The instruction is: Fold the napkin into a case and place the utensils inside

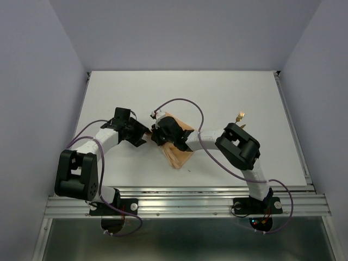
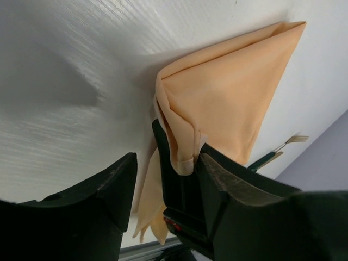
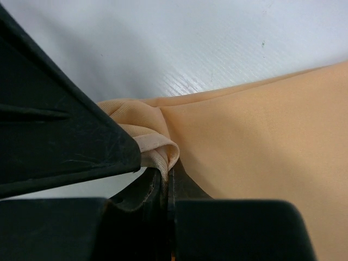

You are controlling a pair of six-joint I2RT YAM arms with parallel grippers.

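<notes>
A peach napkin (image 1: 184, 118) lies on the white table, with a bunched, folded end (image 2: 181, 138) at its left. My right gripper (image 1: 156, 136) is shut on that end, cloth pinched between its fingers in the right wrist view (image 3: 165, 190). My left gripper is part open just at the bunched end, its fingers apart, one beside the cloth; a dark finger of it also shows at upper left in the right wrist view. A fork (image 1: 240, 117) and a knife (image 1: 243, 127) lie to the right of the napkin, partly behind the right arm in the top view.
The table (image 1: 119, 87) is clear at the back and at the far right edge. A metal rail (image 1: 163, 198) runs along the front edge, and walls stand on both sides.
</notes>
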